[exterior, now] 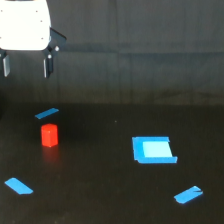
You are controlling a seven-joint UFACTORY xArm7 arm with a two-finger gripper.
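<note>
A small red block stands on the black table at the left. Above and behind it in the view hangs my gripper, its two dark fingers spread wide apart and pointing down. Nothing shows between them, and the gripper is well clear of the block. To the right lies a white square framed by blue tape, with nothing on it.
Separate strips of blue tape lie on the table: one strip behind the block, another at the front left, a third at the front right. The table between the block and the square is clear.
</note>
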